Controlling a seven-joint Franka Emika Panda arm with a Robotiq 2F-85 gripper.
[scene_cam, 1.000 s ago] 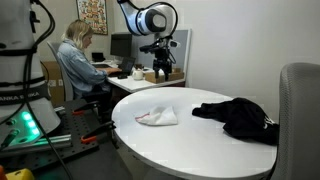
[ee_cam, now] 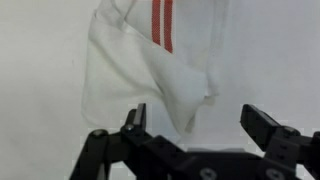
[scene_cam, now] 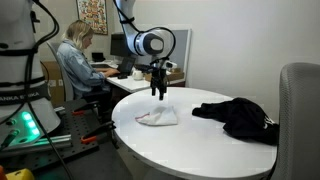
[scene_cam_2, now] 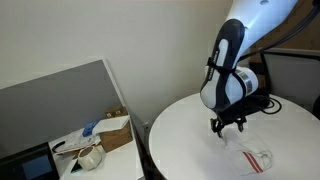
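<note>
A white cloth with red stripes lies partly folded on the round white table. My gripper hangs just above it, pointing down, and its fingers stand apart with nothing between them. From the other side, the gripper appears over the far part of the striped cloth. In the wrist view, the cloth fills the upper middle, one corner folded over near the red stripes. The black fingers are spread wide at the lower edge, one near the cloth and the other over bare table.
A crumpled black cloth lies at the table's right side, with a grey chair beyond the edge. Bare white table stretches in front. A person sits at a desk behind on the left.
My gripper has come down toward the table, from well above it to just over the white cloth. Neither cloth has visibly moved.
</note>
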